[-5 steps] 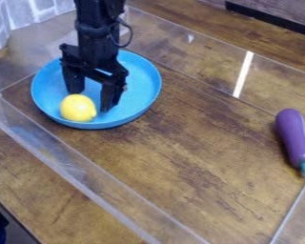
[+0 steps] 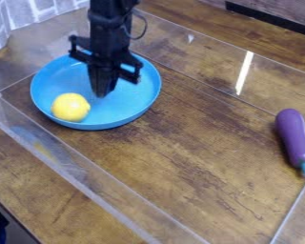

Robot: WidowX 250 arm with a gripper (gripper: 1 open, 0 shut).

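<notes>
My gripper (image 2: 104,67) is a dark two-fingered hand hanging over the back half of a blue bowl (image 2: 130,110); it looks slightly blurred, and I see nothing held in it. A yellow round object (image 2: 70,107) lies in the front left part of the bowl, apart from the fingers, below and left of them.
A purple eggplant-like object (image 2: 294,135) lies at the right side of the wooden table (image 2: 193,172). The middle and front of the table are clear. Transparent strips or edges run along the left and right.
Since about a second ago my gripper has risen and moved back, away from the yellow object, which now sits slightly further left in the bowl.
</notes>
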